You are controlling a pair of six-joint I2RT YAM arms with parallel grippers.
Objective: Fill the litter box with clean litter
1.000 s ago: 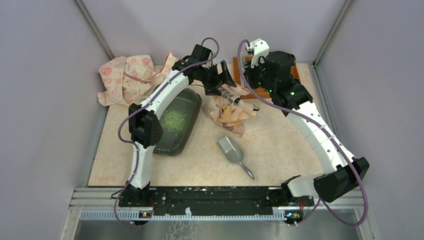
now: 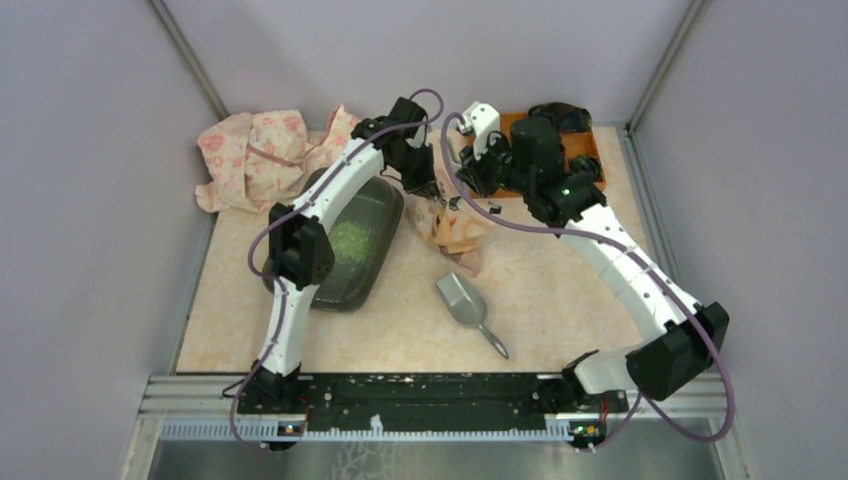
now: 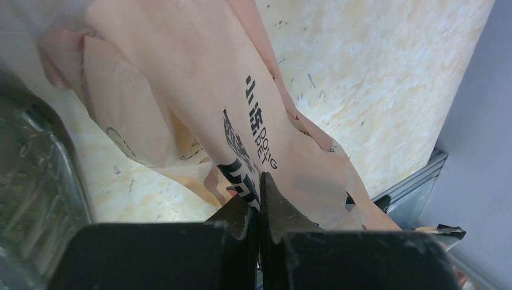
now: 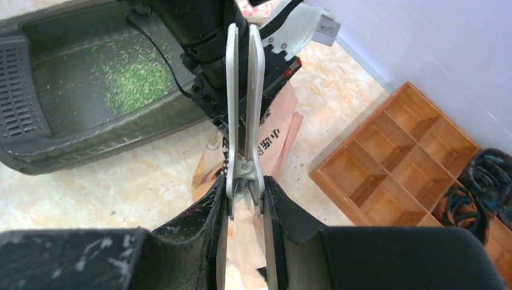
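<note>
A green litter box (image 2: 376, 272) on the left has a small patch of green litter (image 2: 350, 241) on its floor. Beside it stands the pink plastic litter bag (image 2: 462, 228), crumpled and folded, with dark print. My left gripper is shut on the bag's film, which runs creased into the fingertips in the left wrist view. The right gripper is shut on a slim white scissors-like tool (image 4: 259, 90) with a metal pivot. In the right wrist view, this tool overlaps the left gripper and the bag; whether it touches the film I cannot tell.
A grey scoop (image 2: 462, 299) lies at the front middle. Pink patterned cloth (image 2: 255, 160) fills the back left corner. A wooden compartment tray (image 4: 392, 160) with dark items stands at the back right. The front right of the table is clear.
The left gripper was open at the bag's top and is now shut on the film. My right arm has moved left with the white tool, closer to the bag.
</note>
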